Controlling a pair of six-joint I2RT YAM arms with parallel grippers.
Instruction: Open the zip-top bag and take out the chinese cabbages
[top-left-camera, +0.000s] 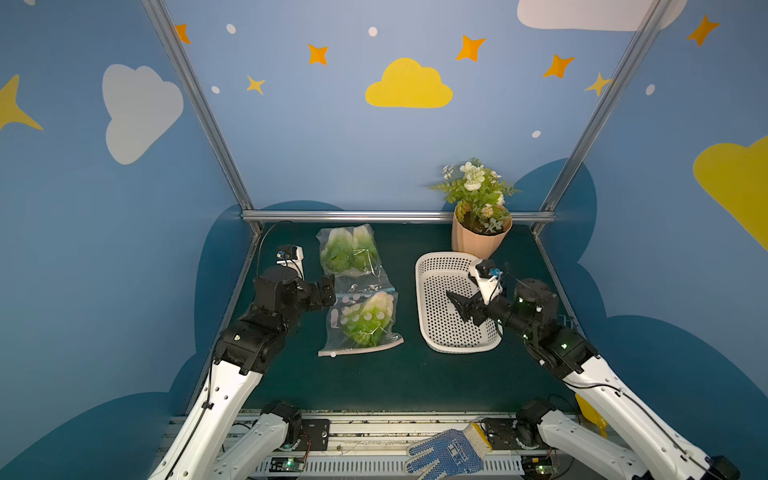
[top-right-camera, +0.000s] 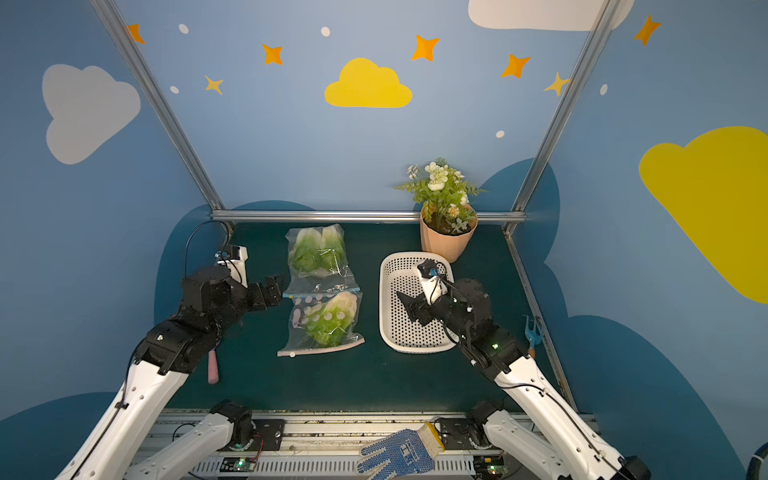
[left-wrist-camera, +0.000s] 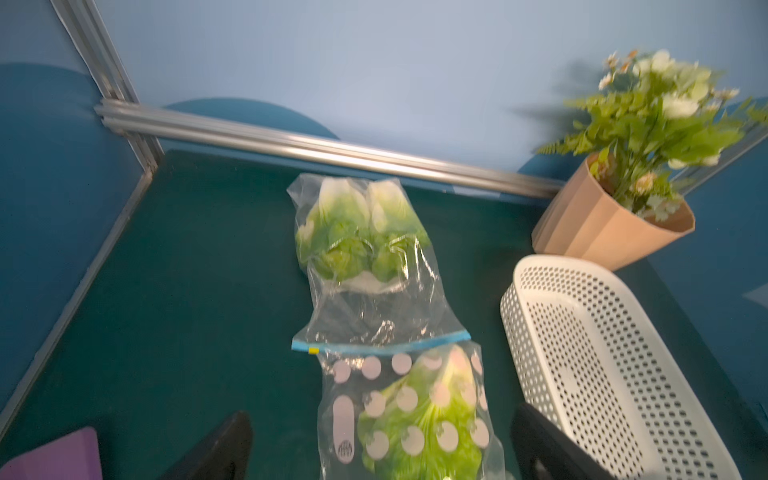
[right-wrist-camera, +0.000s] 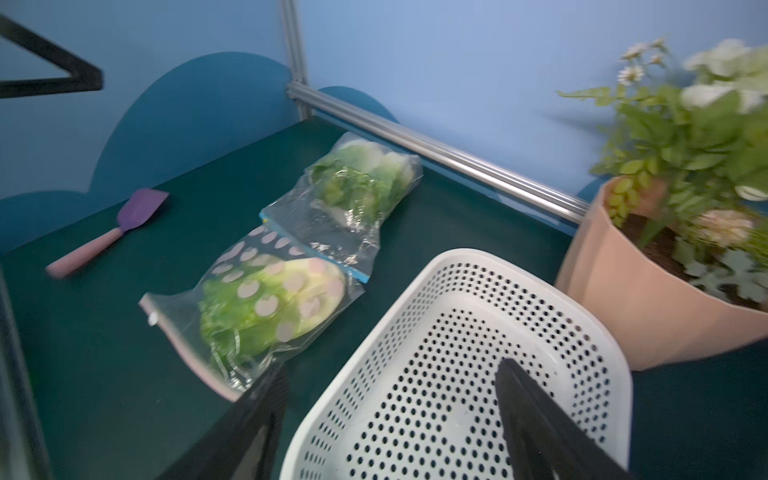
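Two clear zip bags lie flat on the dark green table. The far bag (left-wrist-camera: 372, 308) holds two Chinese cabbages (left-wrist-camera: 340, 228) and has a blue zip strip (left-wrist-camera: 384, 345) along its near edge. That strip overlaps the near bag (right-wrist-camera: 188, 320), which is dotted, has a pale slider bar and holds one leafy cabbage (right-wrist-camera: 268, 300). My left gripper (top-left-camera: 331, 290) is open just left of the bags, raised over the table, with nothing between its fingers. Over the white basket, my right gripper (top-left-camera: 465, 307) has its fingers (right-wrist-camera: 260, 412) apart and empty.
A white perforated basket (top-left-camera: 432, 340) stands empty right of the bags. Behind it is a flower pot (top-left-camera: 472, 240). A purple spatula (right-wrist-camera: 140, 209) lies on the left side of the table. Table in front of the bags is bare.
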